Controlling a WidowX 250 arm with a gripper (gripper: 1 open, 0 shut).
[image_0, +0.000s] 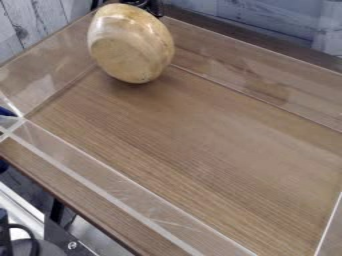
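A round, pale wooden bowl (131, 45) is at the far left of the table, tipped so that its rounded side faces the camera. Behind its top, at the upper frame edge, a dark shape that looks like my gripper (140, 7) is mostly hidden by the bowl and cut off by the frame, so its fingers cannot be made out.
The wooden table (201, 140) is bare across the middle and right, with clear tape strips along its edges. White panelled walls stand at the back and left. Dark cables and metal parts lie off the table at the lower left.
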